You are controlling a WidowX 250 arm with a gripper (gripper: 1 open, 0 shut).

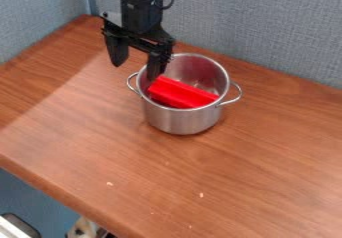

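Note:
A steel pot [187, 122] with two side handles stands on the wooden table, holding a red bar [181, 94] that lies tilted inside it. My black gripper [136, 57] hangs at the upper left, open, above and just left of the pot's back rim, with nothing seen between its fingers.
The wooden table [267, 172] is clear to the right, left and front. A grey-blue padded wall [261, 22] runs behind it. Some objects sit below the table's edge at the bottom left.

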